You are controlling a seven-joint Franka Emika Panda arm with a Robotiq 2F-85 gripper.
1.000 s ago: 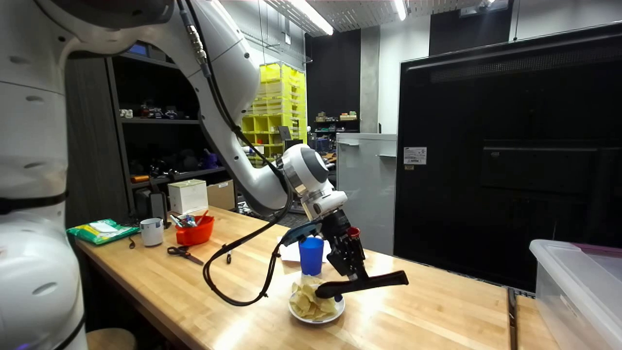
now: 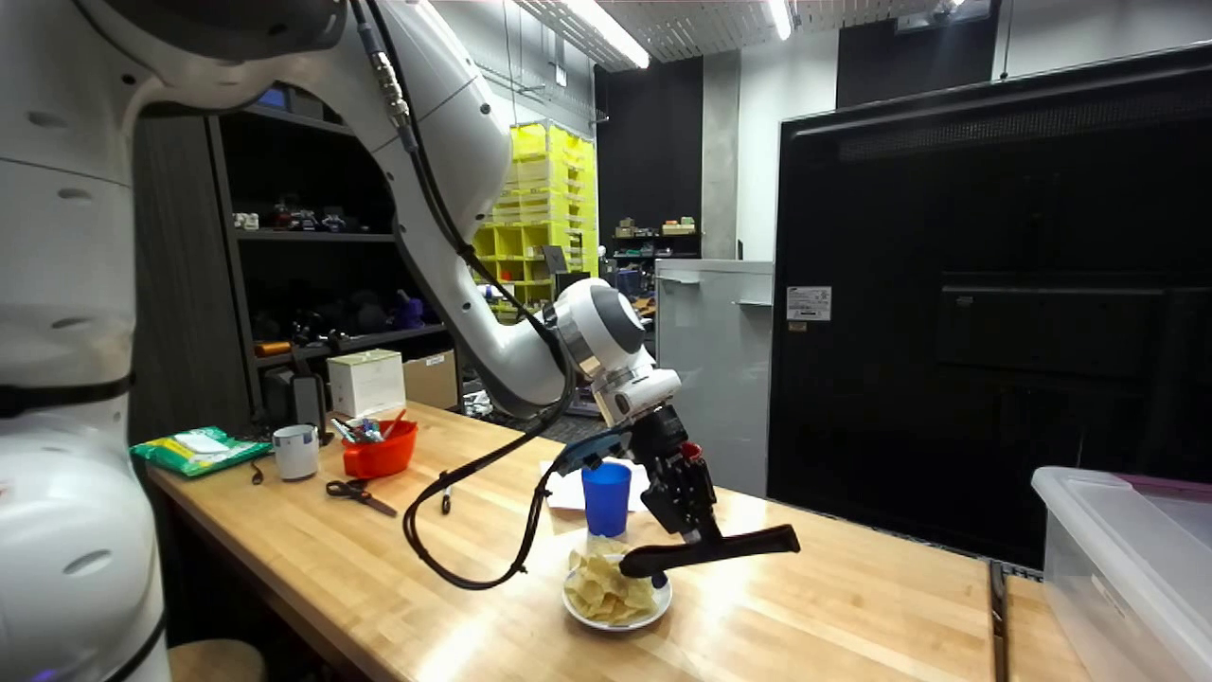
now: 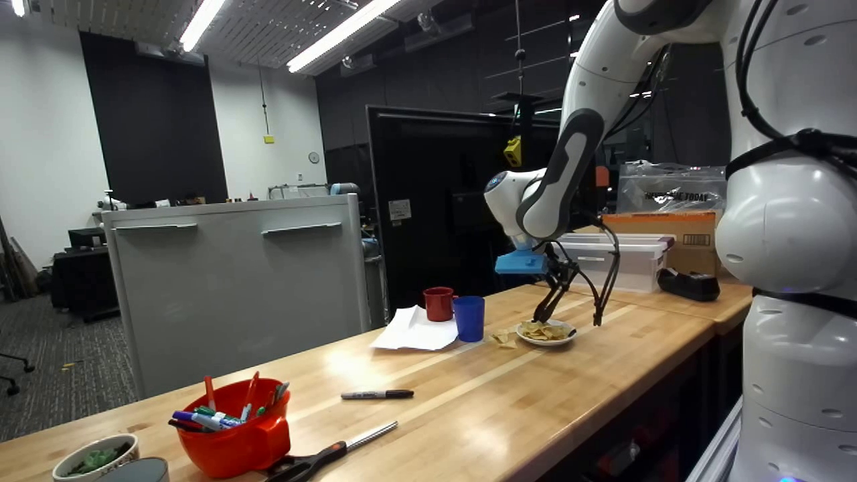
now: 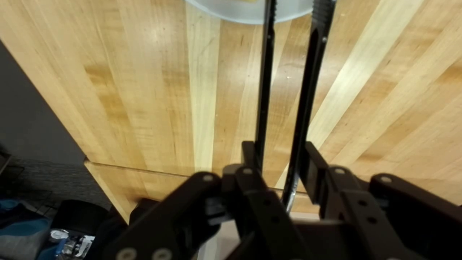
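Observation:
A pair of long black tongs (image 2: 727,550) is held in my gripper (image 2: 702,529), which is shut on it. In the wrist view the two arms of the tongs (image 4: 265,82) run up from between the fingers, with a gap between them. Their far ends reach over a white plate (image 4: 242,16) at the top edge. Pale yellow chips (image 2: 604,585) are heaped on that plate in exterior view 1, and the tongs' rounded end hangs at its right side. Whether the ends touch any chip is unclear; no chip shows between the arms.
A blue cup (image 3: 469,318) and a red mug (image 3: 438,304) stand beside white paper (image 3: 414,331). Some chips (image 3: 503,339) lie off the plate. A marker (image 3: 377,394), scissors (image 3: 329,454) and a red pen holder (image 3: 233,438) sit farther off. Table right of the plate is clear.
My arm and the tongs have shifted very slightly to the right in exterior view 1. The plate and chips look unmoved.

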